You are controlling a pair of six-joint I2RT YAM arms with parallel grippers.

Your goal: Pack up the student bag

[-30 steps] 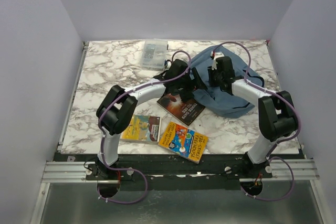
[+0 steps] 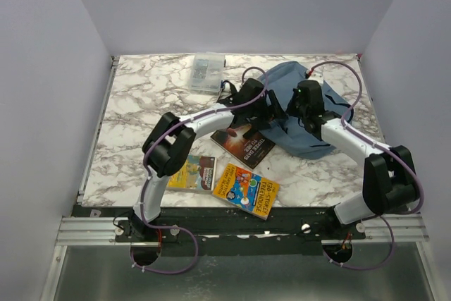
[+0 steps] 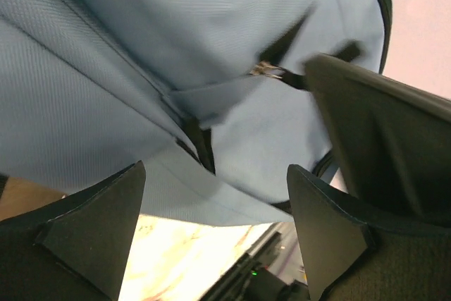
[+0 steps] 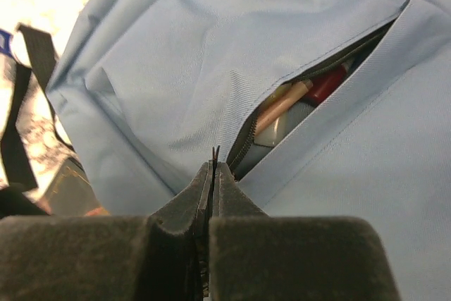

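The light-blue bag [image 2: 308,144] lies at the right of the table. My left gripper is part open over its bottom-left fabric and zipper pull [image 3: 264,70], no object clearly held. My right gripper is shut above the bag, a black zipper pull held between its fingers, beside a partly unzipped pocket [image 4: 310,96] showing pens and a red item. A dark book, "Three Days to See" [image 2: 243,147], lies beside the bag, with two colourful books [image 2: 246,189] nearer the front.
A clear plastic case [image 2: 207,71] sits at the back. The left side of the marble table is free; both arms cross over the bag's left and middle.
The right arm has moved right and toward the front over the bag. The left arm has shifted slightly, its gripper remaining at the bag's left side.
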